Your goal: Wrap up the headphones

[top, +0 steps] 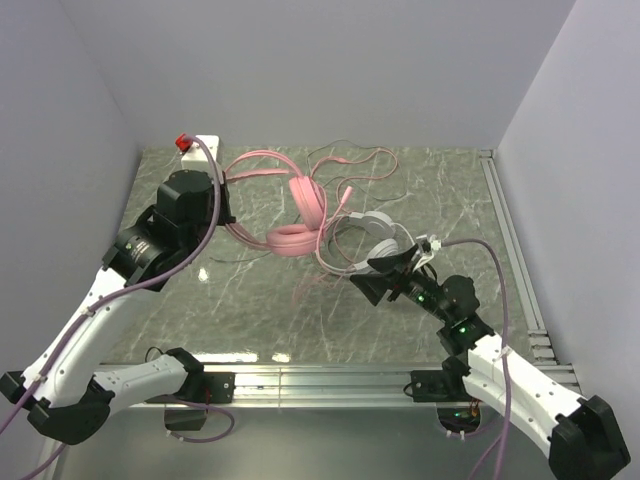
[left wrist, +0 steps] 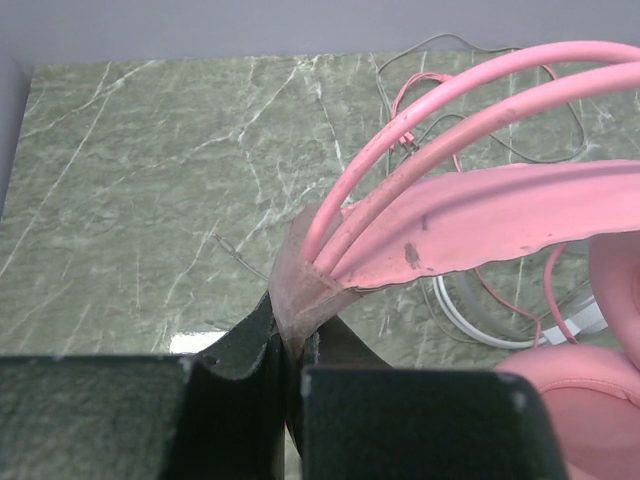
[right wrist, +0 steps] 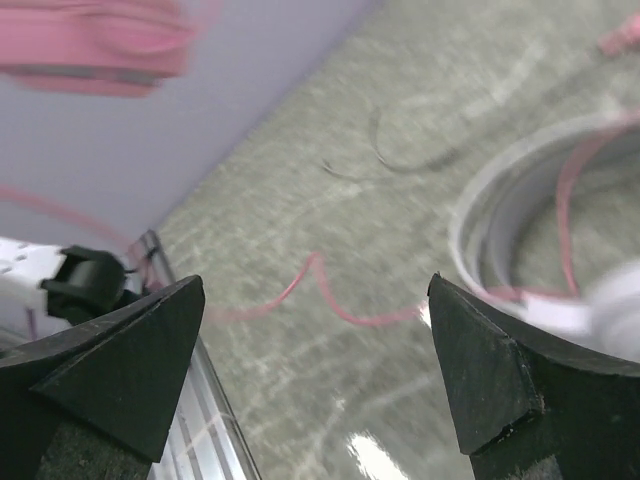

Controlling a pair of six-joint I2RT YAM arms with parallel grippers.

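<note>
Pink headphones point(top: 308, 200) hang in the air left of centre in the top view, with my left gripper shut on their headband point(left wrist: 480, 225). The ear cups point(top: 292, 240) dangle to the right of that gripper. Their pink cable point(right wrist: 350, 318) runs down and loops over the table. White headphones point(top: 375, 222) lie on the table, partly behind the pink cups and my right arm. My right gripper is open low over the table beside them. Pink cable crosses behind the gap between its fingers, and I see nothing gripped there.
Pink cable point(top: 385, 165) and thin grey cable point(left wrist: 575, 150) lie loosely at the back of the marble table point(top: 240, 310). Its front half is mostly clear. A metal rail point(top: 515, 250) borders the right side.
</note>
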